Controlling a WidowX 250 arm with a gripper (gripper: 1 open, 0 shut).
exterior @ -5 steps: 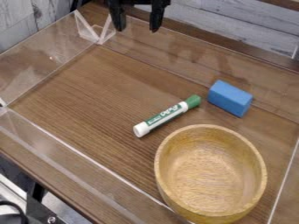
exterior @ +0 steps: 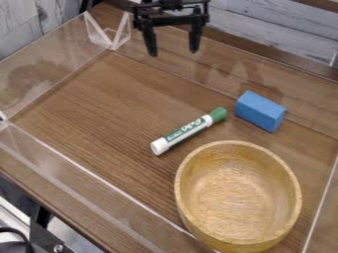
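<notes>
My gripper (exterior: 172, 45) is at the top centre of the camera view, a dark body with two downward fingers spread apart, open, with nothing visible between them. It is above and behind a white tube with a green cap (exterior: 185, 132), which lies diagonally on the wooden table. A blue block (exterior: 260, 111) lies to the right of the tube. A round wooden bowl (exterior: 235, 194) stands at the bottom right, in front of both.
Clear panels edge the table (exterior: 99, 128) along the left, and a pale slatted wall (exterior: 284, 25) runs along the back right. The left of the tabletop is bare.
My gripper has come forward and down from the top edge, slightly to the right, and more of it shows. The tube, block and bowl have not moved.
</notes>
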